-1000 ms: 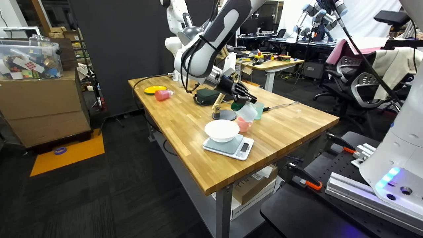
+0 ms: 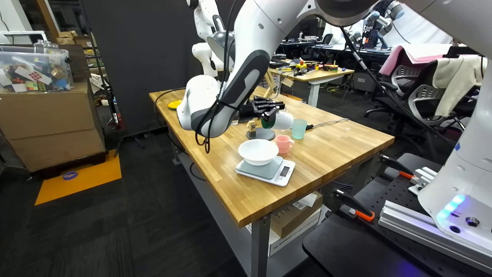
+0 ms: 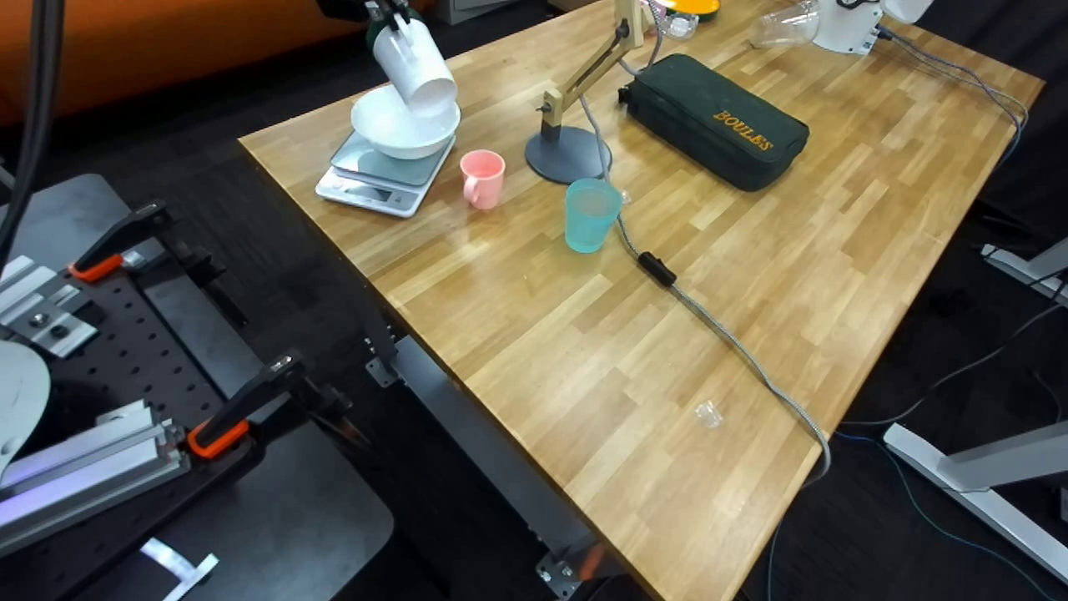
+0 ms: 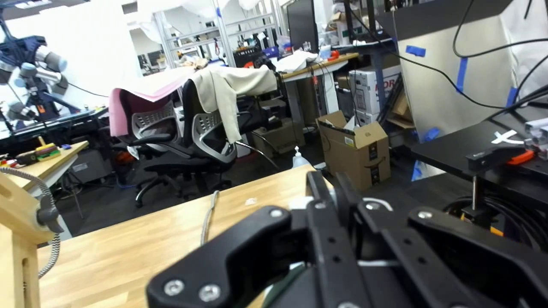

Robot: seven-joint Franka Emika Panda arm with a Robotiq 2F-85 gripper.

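My gripper (image 2: 275, 107) is shut on a white cup (image 2: 283, 120) with a dark green part at one end. The cup lies almost sideways in exterior view 1, its plain white end to the right. In exterior view 2 the white cup (image 3: 412, 62) appears tilted, white end downward, overlapping the white bowl (image 3: 385, 125) in the picture; its height over the bowl is hard to judge. That bowl rests on a kitchen scale (image 2: 266, 171). From the wrist, the black fingers (image 4: 324, 231) hide most of the cup, leaving a bit of green showing below.
Beside the scale stand a pink mug (image 3: 482, 179) and a teal cup (image 3: 591, 215). A wooden lamp with a round dark base (image 3: 562, 155) and a green case (image 3: 716, 120) are farther along. The table's near right part (image 3: 601, 401) is mostly bare, crossed by a cable.
The gripper and cup have risen slightly and shifted a little left. The cup has rolled from a downward slant to almost level, and the forearm has swung toward exterior view 1's camera.
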